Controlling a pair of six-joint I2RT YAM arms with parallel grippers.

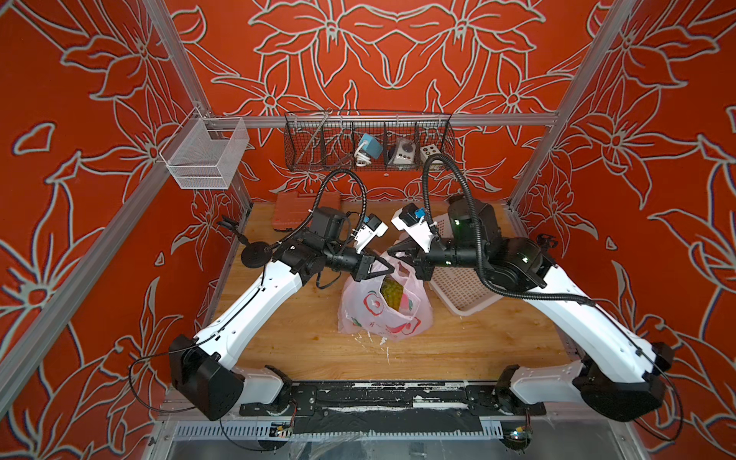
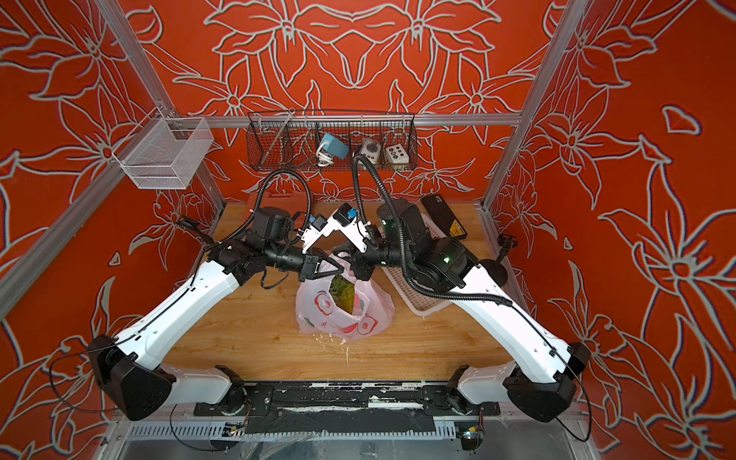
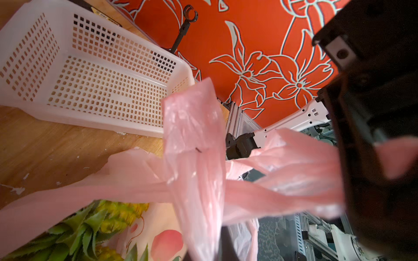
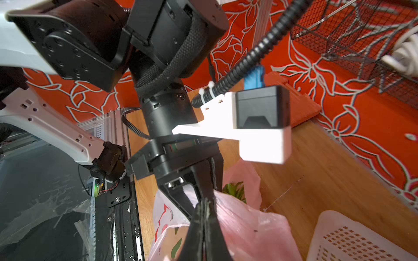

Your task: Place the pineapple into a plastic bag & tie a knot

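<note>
The pineapple (image 1: pixel 392 292) sits inside a pink plastic bag (image 1: pixel 362 304) on the table, showing through the bag's opening. In the left wrist view its green leaves and yellow skin appear below a stretched strip of bag. A folded pink bag handle (image 3: pixel 193 143) rises from the tips of my left gripper (image 1: pixel 391 269), which is shut on it. My right gripper is shut close against the left one, above the bag's opening. Pink plastic runs toward the right gripper in the left wrist view; whether any lies between its fingers is hidden.
A white perforated basket (image 1: pixel 466 295) stands right of the bag, close under the right arm. A red case (image 1: pixel 295 211) lies at the back left. Bare table shows in front and to the left. The two wrists nearly touch.
</note>
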